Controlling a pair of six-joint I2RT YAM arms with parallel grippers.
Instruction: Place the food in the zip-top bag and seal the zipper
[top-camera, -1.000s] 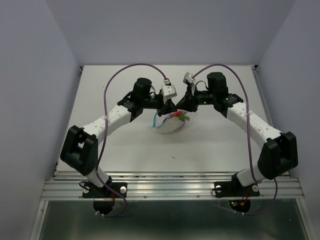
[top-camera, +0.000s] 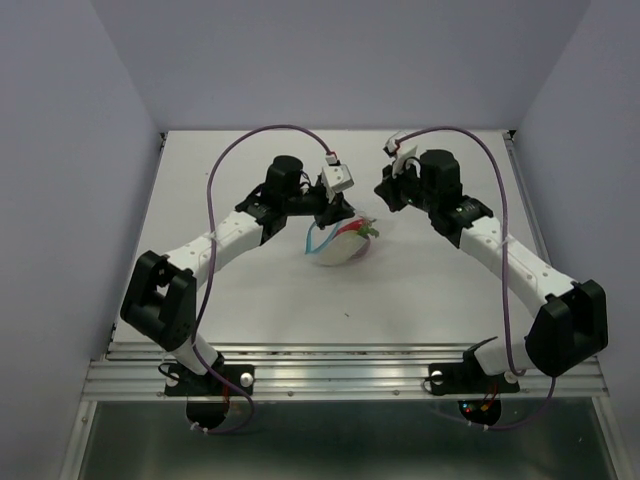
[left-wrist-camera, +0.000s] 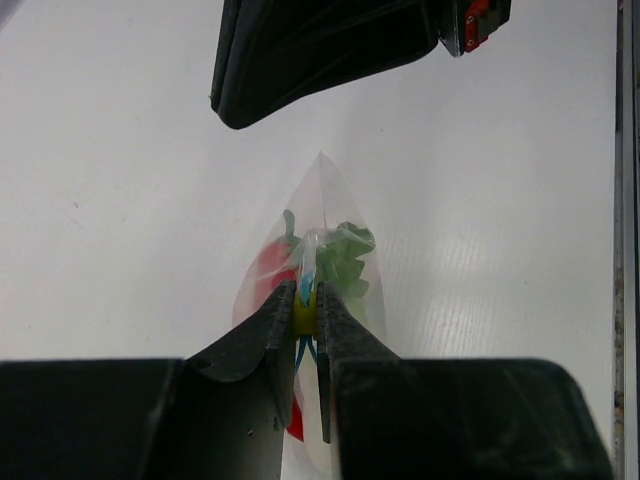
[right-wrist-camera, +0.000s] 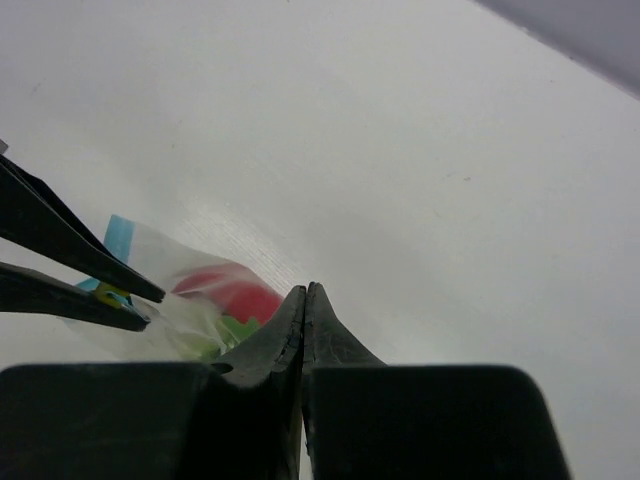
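Note:
The clear zip top bag (top-camera: 340, 251) lies mid-table with its blue zip strip (top-camera: 312, 240) to the left. A red food item (left-wrist-camera: 273, 265) and a green one (left-wrist-camera: 343, 262) show inside the bag. My left gripper is shut on the yellow slider (left-wrist-camera: 304, 312) at the blue strip, which is pinched between the fingertips. Its fingers (right-wrist-camera: 90, 262) reach over the bag from the left in the right wrist view. Right of the bag and apart from it, my right gripper is shut, with nothing visible between its tips.
The white table (top-camera: 240, 305) is bare around the bag. Grey walls (top-camera: 330, 60) stand behind and at both sides, and a metal rail (top-camera: 340, 370) runs along the front. The right gripper body hangs close above the bag in the left wrist view.
The fingers of my right gripper closed at the edge of the clear bag without getting hold of it. My right gripper has moved to the right, away from the left gripper and the bag. The left arm and the bag look almost unchanged.

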